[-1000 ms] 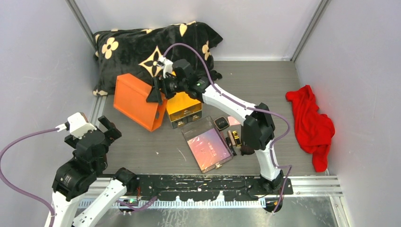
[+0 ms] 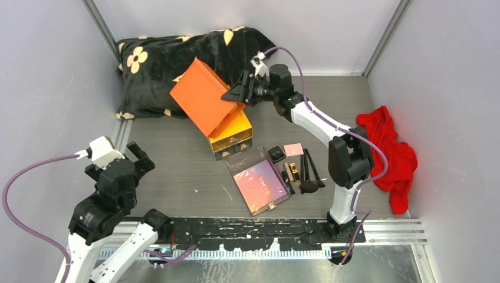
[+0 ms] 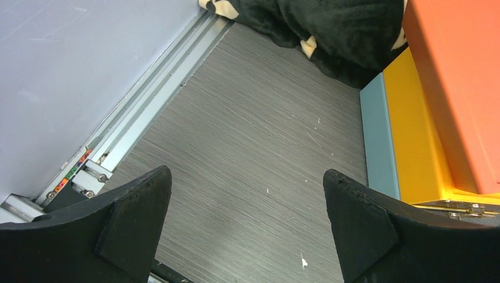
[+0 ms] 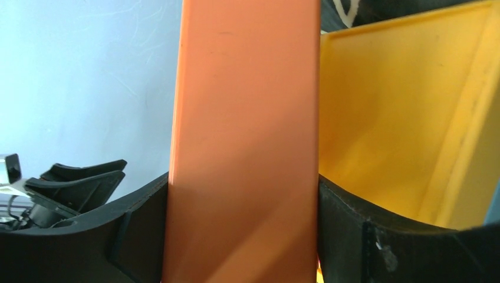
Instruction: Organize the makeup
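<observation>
An orange box section [image 2: 197, 97] is tilted over the yellow drawer unit [image 2: 227, 132], with my right gripper [image 2: 236, 94] shut on its edge; the orange side fills the middle of the right wrist view between the fingers. The yellow section, on a blue-grey layer [image 3: 377, 135], stands on the floor. My left gripper [image 2: 132, 159] waits open at the lower left, empty. A clear tray [image 2: 247, 188] with a pink palette lies before the unit. Beside it are a black compact [image 2: 276, 154], a pink square [image 2: 293, 149], several brushes [image 2: 315, 174] and small cosmetics.
A dark floral cushion [image 2: 147, 76] lies along the back wall. A red cloth [image 2: 386, 156] lies at the right side. The floor left of the unit and at the back right is clear. Walls bound both sides.
My right gripper has carried the orange section up and to the right, from the left of the yellow unit to over it. The left arm has shifted very slightly.
</observation>
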